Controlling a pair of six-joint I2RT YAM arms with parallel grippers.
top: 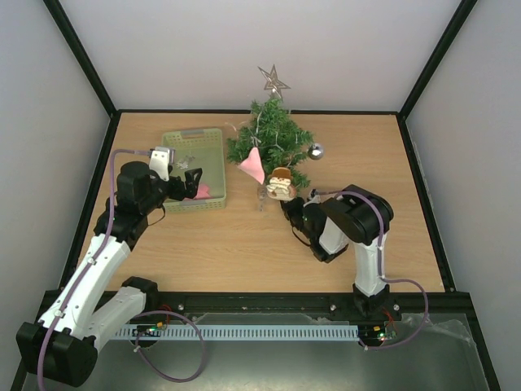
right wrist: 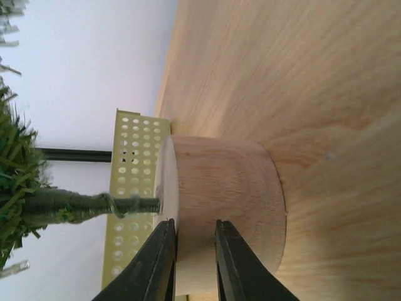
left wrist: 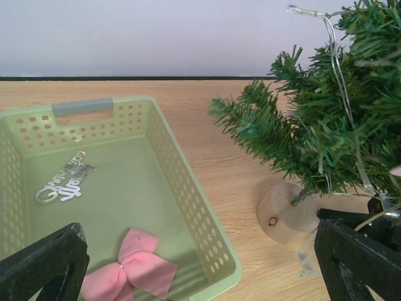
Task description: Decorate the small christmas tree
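The small tree (top: pixel 269 134) carries a silver star (top: pixel 273 81), silver ball (top: pixel 316 151), pink ornament (top: pixel 251 164), brown-and-cream ornament (top: pixel 280 184) and string lights. My right gripper is low at the wooden base (right wrist: pixel 225 188), fingers nearly shut in front of it, below the trunk. My left gripper stands open over the green basket (left wrist: pixel 213 244), which holds a pink bow (left wrist: pixel 144 269) and silver lettering (left wrist: pixel 62 182).
The basket (top: pixel 171 138) stands left of the tree. Bare table (top: pixel 244 252) lies in front and to the right. Walls enclose the sides and back.
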